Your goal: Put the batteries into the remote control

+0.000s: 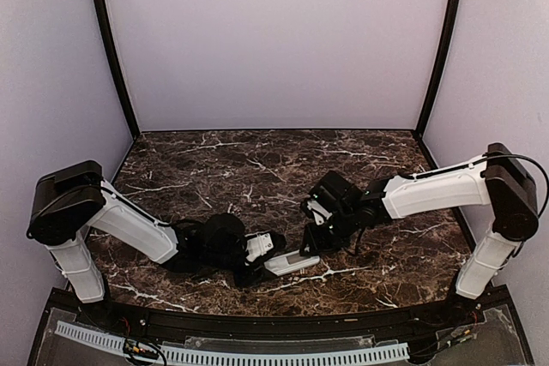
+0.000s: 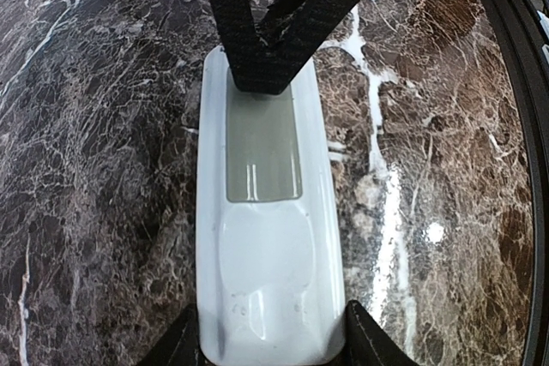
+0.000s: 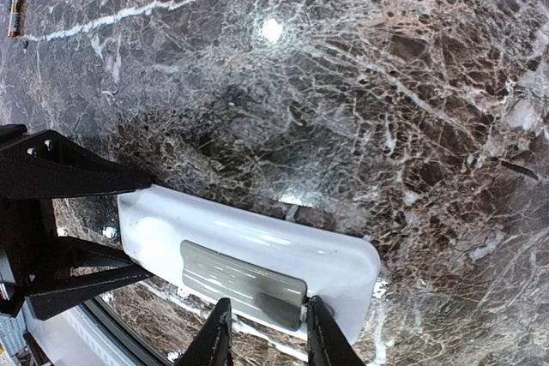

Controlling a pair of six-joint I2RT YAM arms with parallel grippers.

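Observation:
The white remote [image 2: 270, 255] is held just above the dark marbled table, its grey battery compartment [image 2: 262, 156] facing up with no battery visible in it. My left gripper is shut on the remote's near end, a finger on each side. At the far end, my right gripper hangs low over the compartment [image 3: 236, 276]. Its fingertips stand apart in the right wrist view, with nothing clearly between them; one fingertip [image 3: 316, 304] is by the compartment's end wall. Whether they touch the remote, I cannot tell. One battery [image 3: 15, 10] lies on the table, well away from the remote.
Bare marbled table [image 1: 266, 160] stretches behind both arms and to the right of the remote. A dark rail [image 1: 283, 319] runs along the front edge, near the remote. Pale walls [image 1: 274, 40] stand at the back and sides.

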